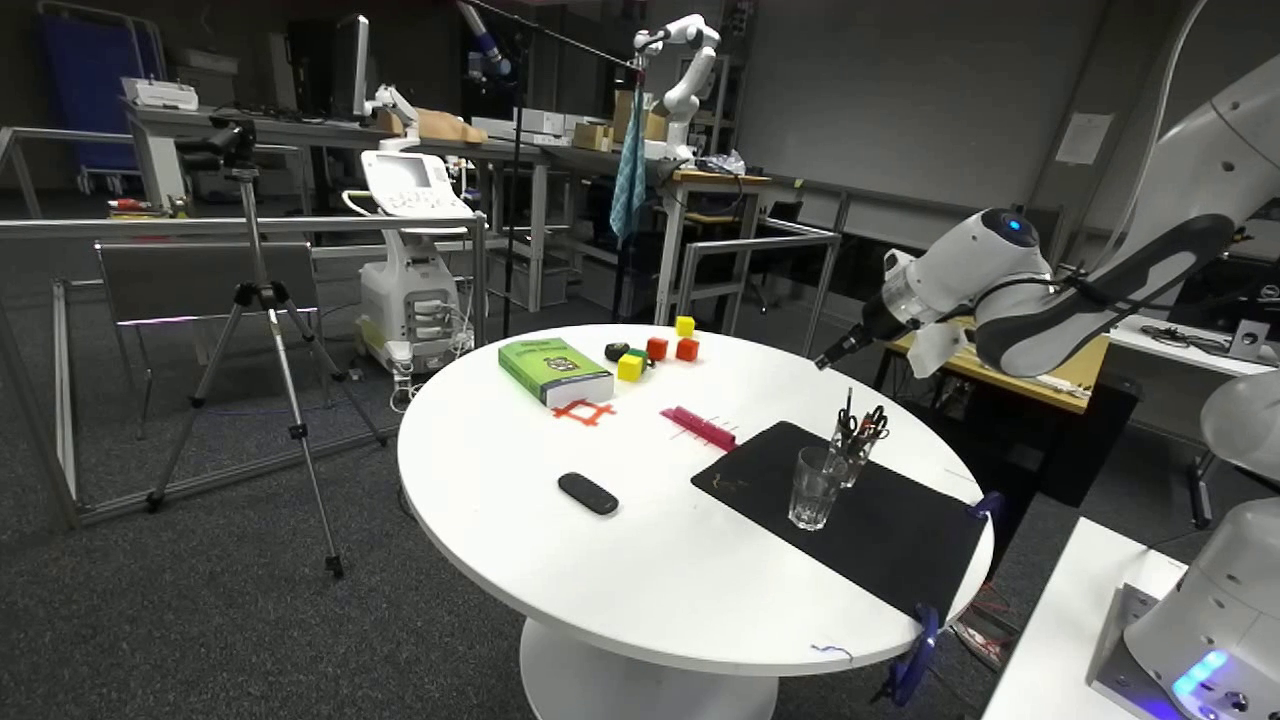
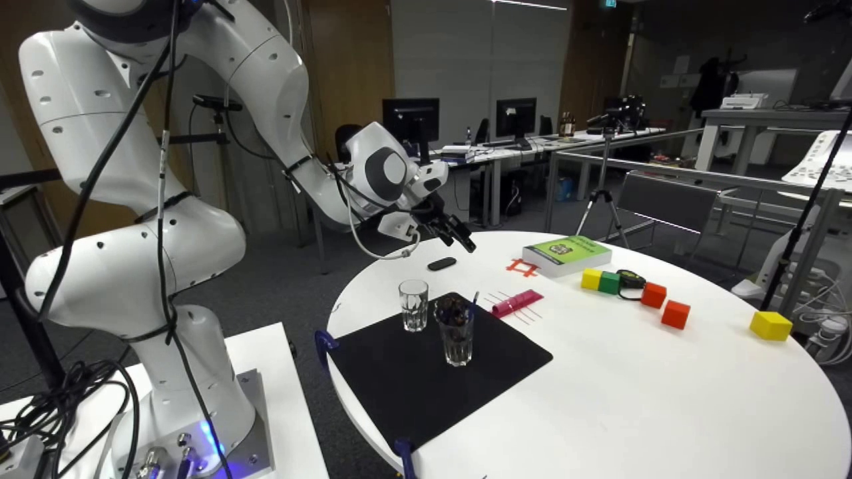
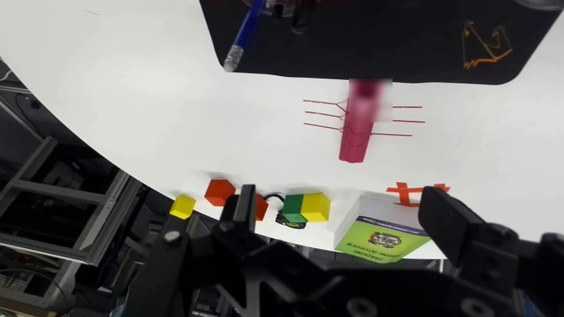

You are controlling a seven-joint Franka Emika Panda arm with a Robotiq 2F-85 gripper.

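Observation:
My gripper is open, its two dark fingers wide apart in the wrist view with nothing held between them. In exterior view 1 the gripper hangs above the table, up and left of a glass holding pens and scissors. An empty clear glass stands beside that holder on a black mat. Off the mat's edge lies a magenta piece with thin lines at its sides; a blurred patch covers part of it in the wrist view. A green book lies farther off, near a red tape outline.
Beyond the book's side sit yellow cubes, red cubes, a green cube and a small black item. A black oblong device lies on the white table. Blue clamps grip the mat at the table edge.

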